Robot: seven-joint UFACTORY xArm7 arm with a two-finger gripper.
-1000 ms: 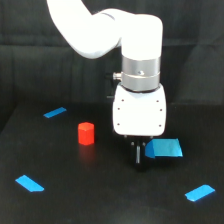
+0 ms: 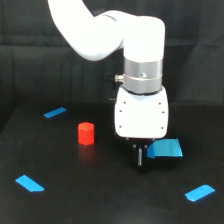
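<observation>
In the camera view the white arm reaches down from the top to my dark gripper (image 2: 140, 156), low over the black table right of centre. Its thin black fingers barely stand out against the table, so their opening and anything between them are hard to make out. Just right of the fingers lies a flat-looking blue piece (image 2: 167, 148), its left end close to or partly behind the gripper; contact cannot be judged. A red block (image 2: 86, 133) stands apart to the left, with clear table between it and the gripper.
Blue strips mark the table (image 2: 100, 195) at back left (image 2: 55, 112), front left (image 2: 29, 184) and front right (image 2: 200, 192). A dark curtain (image 2: 40, 50) hangs behind. The front middle of the table is clear.
My gripper has shifted slightly to the right and a little lower in the view. The red block and the blue piece appear to lie where they were.
</observation>
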